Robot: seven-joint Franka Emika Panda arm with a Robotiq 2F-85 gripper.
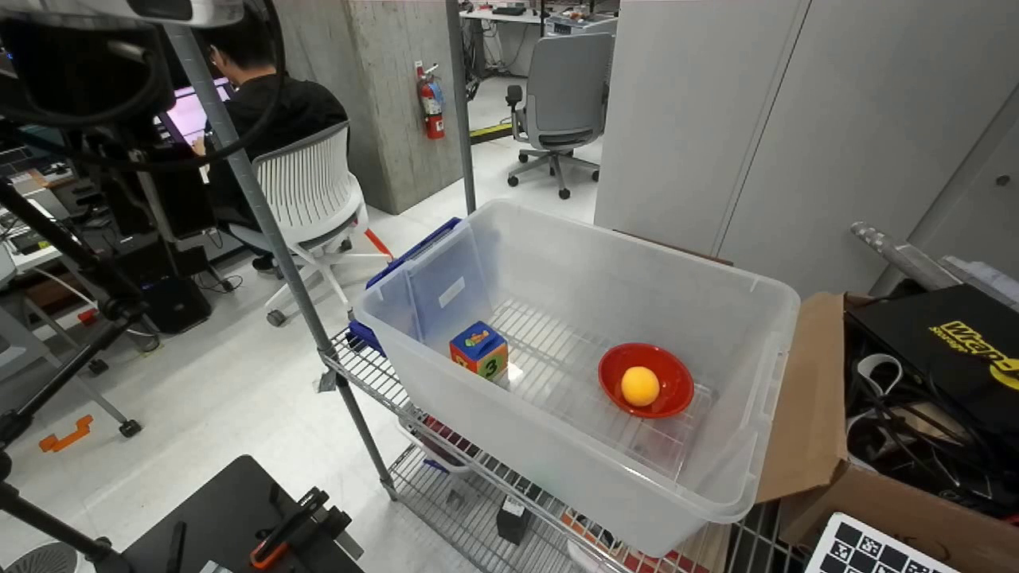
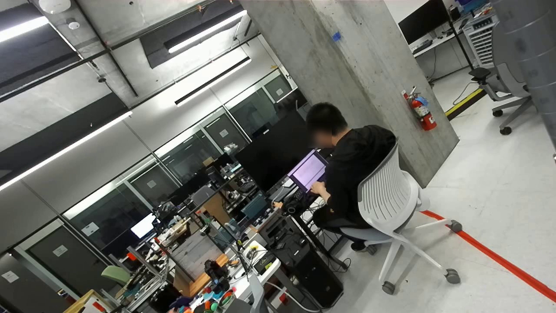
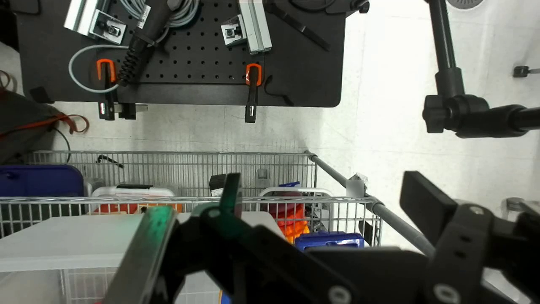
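In exterior view 1 a clear plastic bin [image 1: 573,458] holds a red bowl [image 1: 677,371] with an orange-yellow ball [image 1: 640,386] in it. A colourful cube [image 1: 479,350], blue on top with a number 3 on one side, rests on the bin's floor near its left end. Only the wrist view shows my gripper closely: its black fingers [image 3: 426,197] stand wide apart with nothing between them. It is out over the shelf's edge and the floor. The bin's pale rim [image 3: 76,238] shows at the lower left there.
The bin stands on a wire shelf [image 1: 377,377] with an upright post [image 3: 395,218] at its corner. To the right of the bin is a cardboard box [image 1: 802,401] full of cables. A black pegboard table [image 3: 202,91] lies across a floor gap from the shelf.
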